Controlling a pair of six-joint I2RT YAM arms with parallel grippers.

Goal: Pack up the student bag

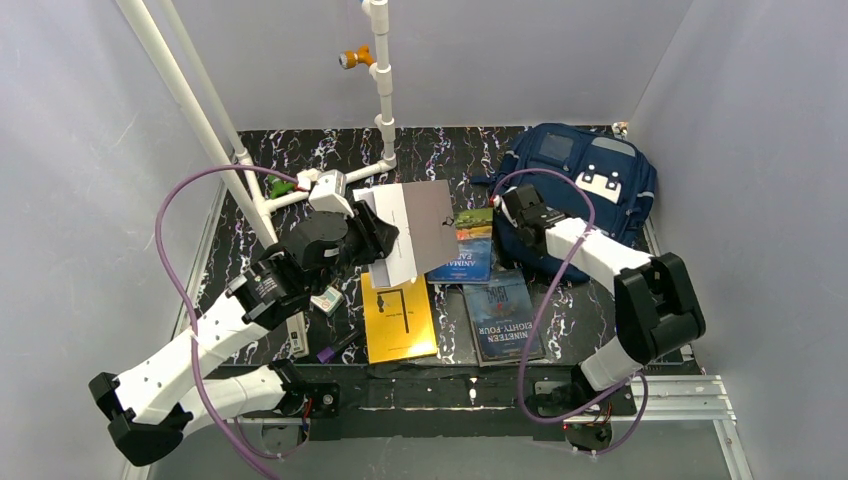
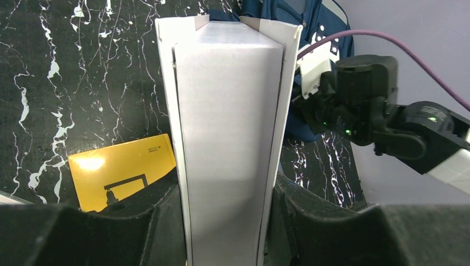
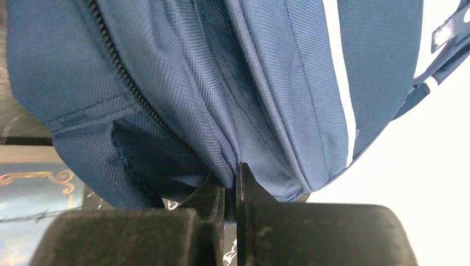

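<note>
A white and grey-brown book (image 1: 428, 225) is held up over the table by my left gripper (image 1: 383, 235), which is shut on it. In the left wrist view its pale spine (image 2: 228, 138) stands upright between the fingers. The dark blue bag (image 1: 580, 180) lies at the back right. My right gripper is shut on a fold of the bag's fabric beside a zipper (image 3: 130, 83). On the table lie a blue Animal Farm book (image 1: 463, 262), a Nineteen Eighty Four book (image 1: 500, 320) and a yellow book (image 1: 400, 325).
At left are a purple marker (image 1: 330, 353), a small white box (image 1: 327, 300) and a green item (image 1: 280, 187). White pipes (image 1: 385, 90) stand at the back left. Bare table shows at the back centre.
</note>
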